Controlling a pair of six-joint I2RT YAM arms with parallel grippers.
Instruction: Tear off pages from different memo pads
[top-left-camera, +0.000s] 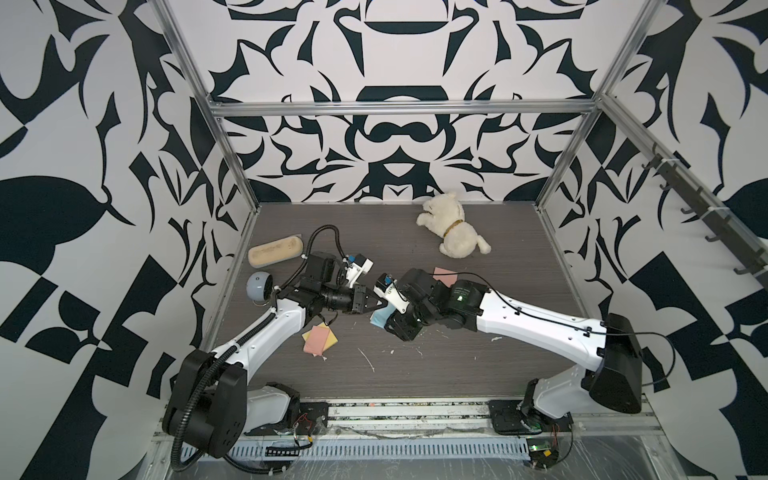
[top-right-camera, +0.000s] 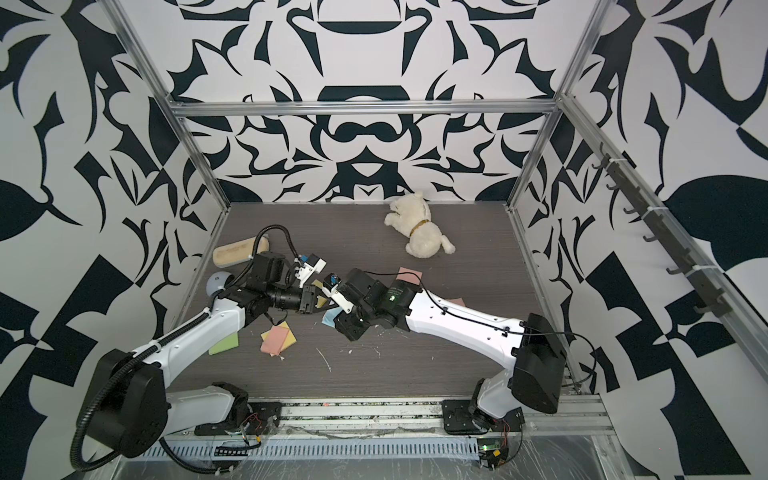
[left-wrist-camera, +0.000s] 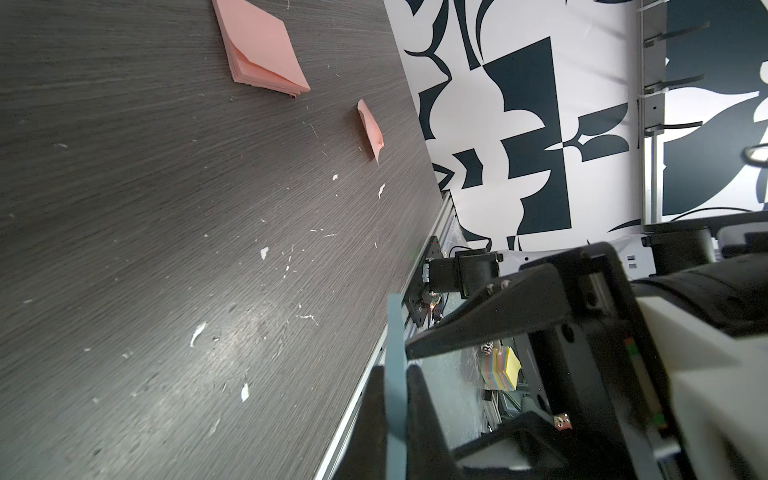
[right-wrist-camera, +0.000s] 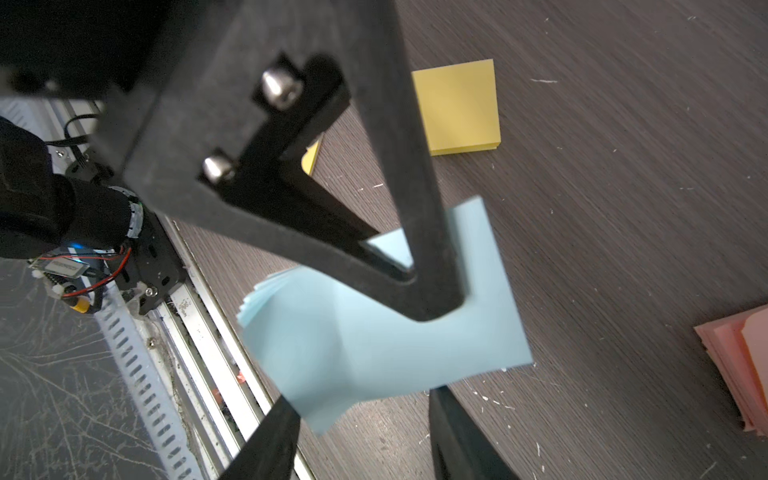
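Note:
My left gripper (top-left-camera: 376, 301) and my right gripper (top-left-camera: 384, 304) meet over the table's middle, with a light blue memo sheet stack (right-wrist-camera: 384, 336) between them. In the left wrist view it shows edge-on as a strip (left-wrist-camera: 395, 376) at the left gripper's fingers. A left gripper finger lies across its face; whether that gripper grips it is unclear. Pink pads (top-left-camera: 445, 277) (right-wrist-camera: 732, 360) and a loose pink sheet (left-wrist-camera: 369, 128) lie on the table, as do yellow pads (right-wrist-camera: 456, 104) and a green pad (top-right-camera: 224, 342).
A white plush dog (top-left-camera: 452, 228) lies at the back right. A beige oblong object (top-left-camera: 274, 252) and a grey round object (top-left-camera: 258, 286) are at the left. White scraps dot the table (top-left-camera: 416, 368).

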